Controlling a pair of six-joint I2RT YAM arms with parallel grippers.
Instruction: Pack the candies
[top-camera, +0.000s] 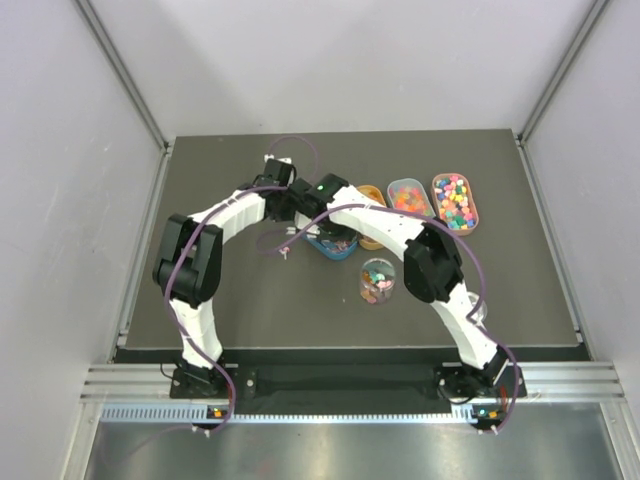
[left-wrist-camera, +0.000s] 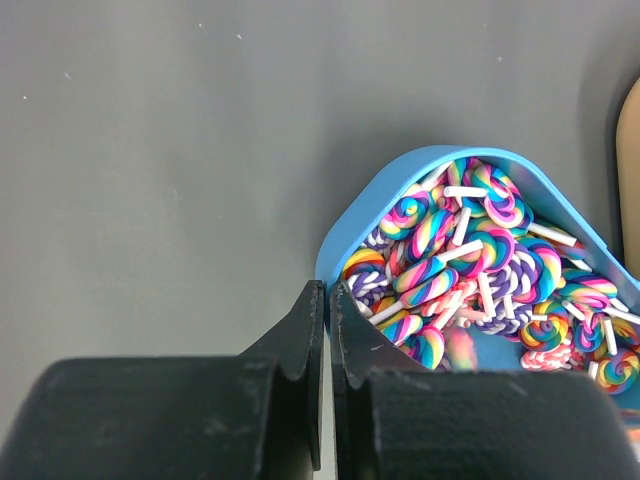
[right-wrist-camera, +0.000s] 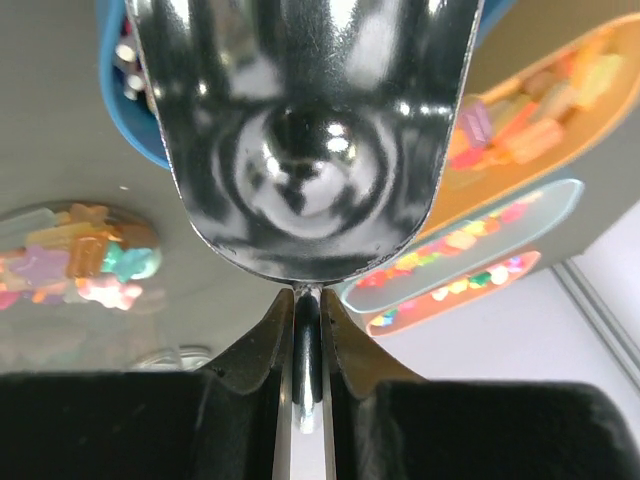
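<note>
In the left wrist view, a blue tray (left-wrist-camera: 470, 153) holds many swirled lollipops (left-wrist-camera: 430, 285) in a heap. My left gripper is shut on its near left rim. A shiny metal scoop (right-wrist-camera: 305, 120) fills the upper middle of the right wrist view, its handle clamped in my right gripper; its bowl looks empty. Behind the scoop shows part of the blue tray's rim. From above, a clear jar (top-camera: 377, 281) with candies in its bottom stands in front of the trays. Both gripper tips are largely hidden by the arms in the top view.
An orange tray (top-camera: 372, 193), a pale tray (top-camera: 409, 184) and a salmon-rimmed tray (top-camera: 456, 178), all with candies, stand to the right. A clear round lid (top-camera: 473, 307) lies partly behind the right arm. The table's front left is bare.
</note>
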